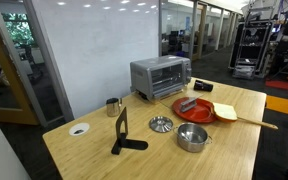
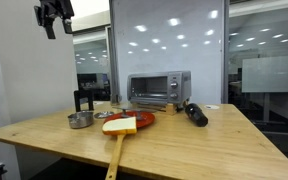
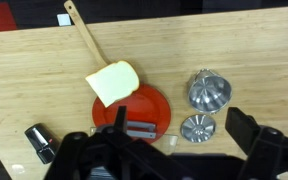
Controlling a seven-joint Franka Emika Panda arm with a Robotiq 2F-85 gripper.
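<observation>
High above the table, my gripper [image 2: 52, 22] points downward at the upper left of exterior view 2. From the wrist view, the gripper is open, its two black fingers wide apart with nothing between them. Below lies a red plate [image 3: 152, 100] carrying a grey object [image 3: 141, 128], partly hidden by a finger. A spatula's cream head [image 3: 114, 82] overlaps the plate's edge, and its wooden handle [image 3: 85, 33] extends away. Beside the plate are a silver pot [image 3: 209, 91] and a round metal lid [image 3: 198, 128].
A toaster oven [image 1: 161, 75] stands by the back partition. Near it lies a black cylinder [image 2: 195, 114]. A black upright stand [image 1: 124, 130], a metal can [image 1: 113, 106] and a white disc [image 1: 79, 129] occupy the other end. In exterior view 2, the table's right side [image 2: 239, 145] is clear.
</observation>
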